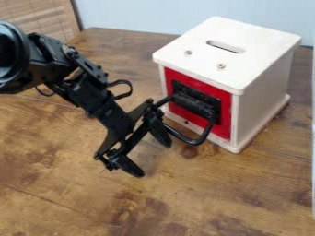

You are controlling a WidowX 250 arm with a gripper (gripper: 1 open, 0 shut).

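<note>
A pale wooden box [252, 60] with a slot and two small bolts on top stands at the right. Its front has a red panel [176, 85] carrying a black latch block [197, 100] and a black U-shaped handle that reaches out toward the arm. My black gripper [145, 149] hangs in front of the box, just left of the handle, angled downward with its fingers apart and open. I see nothing held between them. Whether a finger touches the handle I cannot tell.
The brown wooden table [209, 203] is clear in front and at the left. A woven or slatted wooden item [43, 16] stands at the back left, and a pale wall runs behind the box.
</note>
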